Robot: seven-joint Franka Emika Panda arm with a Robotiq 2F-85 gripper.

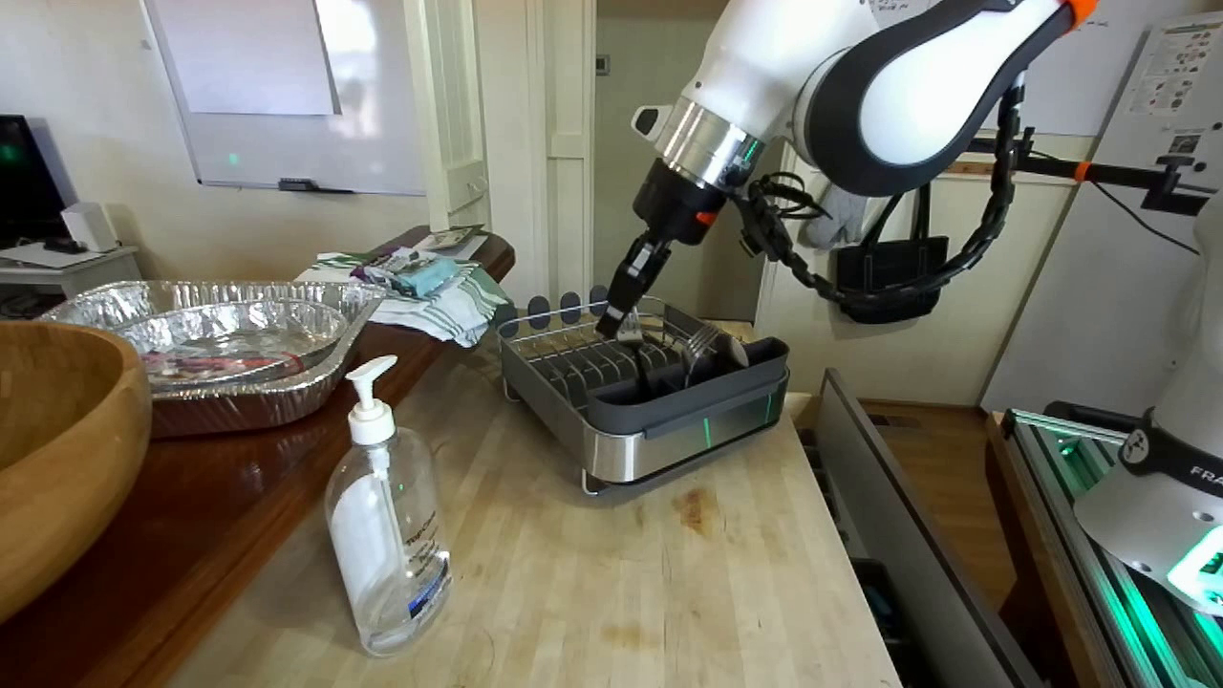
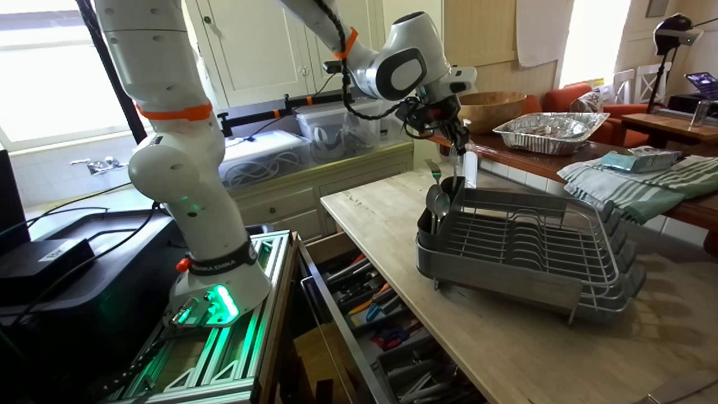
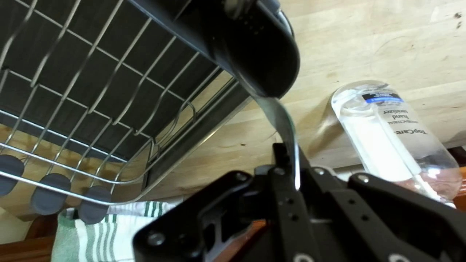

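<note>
My gripper (image 1: pixel 610 323) is above the dish rack (image 1: pixel 619 455), at the end of its dark utensil caddy (image 1: pixel 717 392). In the wrist view the fingers are shut on a slim silver utensil (image 3: pixel 284 120), which runs from them to the caddy's rim. Its far end is lost in the dark caddy, so I cannot tell its kind or whether it is clear of the caddy. Exterior view 2 shows the utensil (image 2: pixel 455 167) hanging below the gripper at the caddy. A fork (image 2: pixel 435 169) and spoons (image 2: pixel 441 205) stand in the caddy.
A clear pump bottle (image 1: pixel 387 539) stands on the wooden counter left of the rack. Foil trays (image 1: pixel 246 401) and a wooden bowl (image 1: pixel 69 436) sit on the raised ledge. An open drawer (image 2: pixel 350 303) holds several tools and utensils. The counter before the rack is bare.
</note>
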